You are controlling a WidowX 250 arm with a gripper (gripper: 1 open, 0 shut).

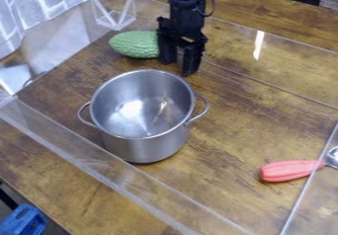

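A green textured vegetable, like a bitter melon (pixel 136 43), lies at the back left of the tray. My black gripper (pixel 181 53) is low beside its right end; whether its fingers are open or shut on anything is unclear. A steel pot (pixel 142 116) with two handles stands empty in the middle left.
A pink-handled utensil (pixel 291 169) lies at the front right. A clear-walled tray surrounds the wooden surface (pixel 238 111), whose middle right is bare. A blue object (pixel 24 223) sits outside at the bottom left.
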